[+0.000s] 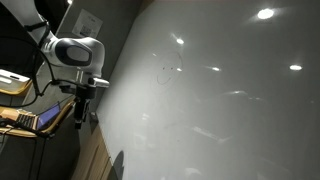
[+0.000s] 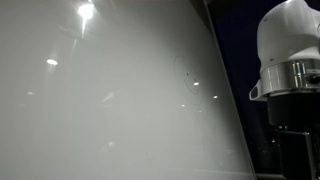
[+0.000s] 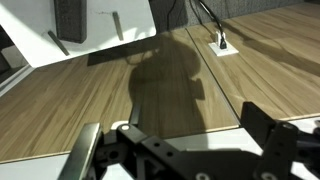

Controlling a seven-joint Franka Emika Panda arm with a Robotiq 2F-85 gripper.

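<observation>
In the wrist view my gripper is open, its two dark fingers well apart with only bare wood showing between them. Past it lies a white board at the upper left, with a dark eraser-like block and a thin marker-like stick on it. A second short dark stick rests beside the block. Exterior view 1 shows the gripper hanging down left of a large whiteboard, its fingertips small and dark. In exterior view 2 the white arm stands right of the whiteboard.
A wooden surface crosses the wrist view, mostly bare, with the arm's shadow on it. Near its far edge a dark cable ends at a small white plate. A laptop sits on a shelf behind the arm.
</observation>
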